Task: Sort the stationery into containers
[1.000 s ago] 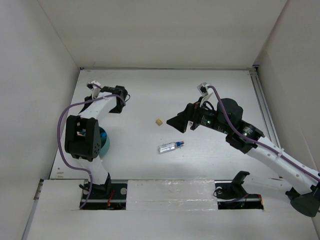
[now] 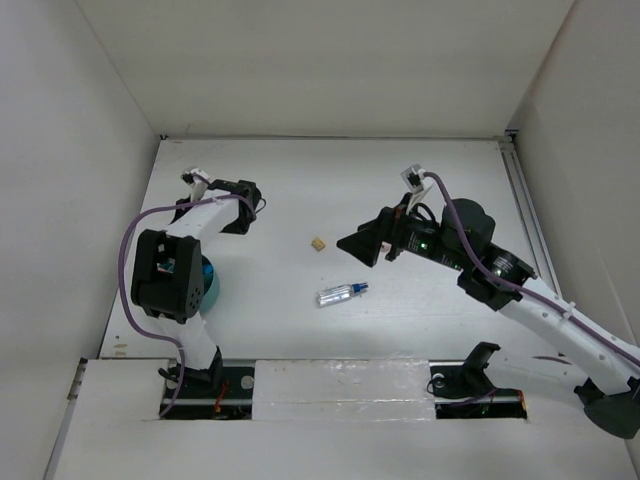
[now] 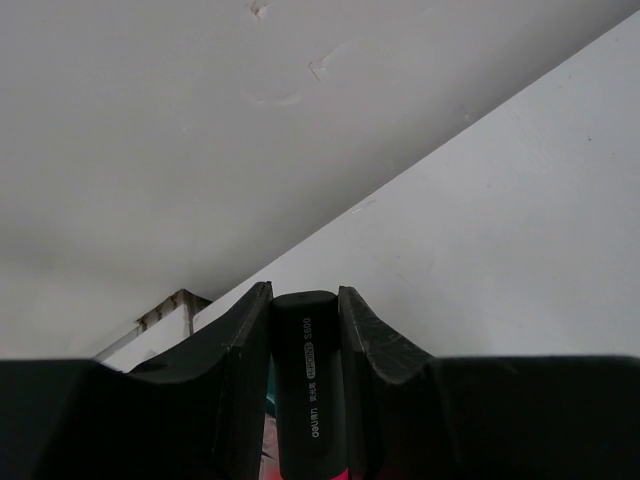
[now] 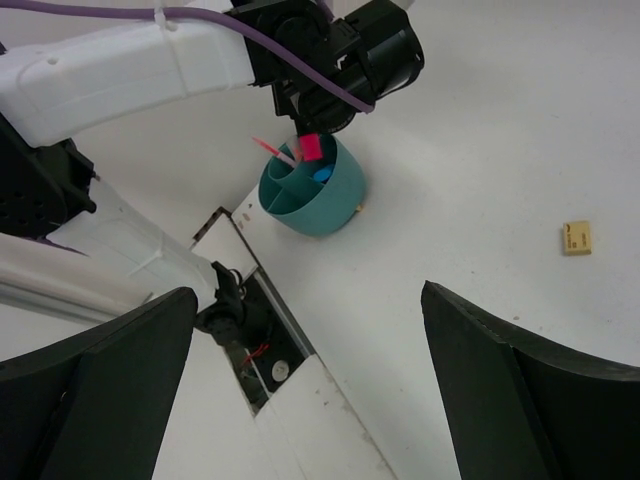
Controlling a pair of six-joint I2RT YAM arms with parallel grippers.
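Observation:
In the left wrist view my left gripper is shut on a black deli highlighter (image 3: 310,385), its lower end bright pink. From the right wrist view that pink end (image 4: 311,147) hangs at the opening of a teal divided pen pot (image 4: 330,205); whether it touches the pot cannot be told. The pot holds a thin pink stick (image 4: 276,152) and something blue (image 4: 322,174). Overhead, the left arm covers most of the pot. My right gripper stands open with nothing between its fingers, above the middle right of the table.
On the table lie a small yellow block (image 2: 318,243) and a clear bottle with a blue cap (image 2: 341,294). A small pale item (image 2: 386,247) shows beside the right gripper. Walls (image 2: 330,70) enclose the table; its back middle is clear.
The left arm's upper part has shifted slightly right and nearer the front. The right arm has drifted a little to the right. Bottle and block lie where they were.

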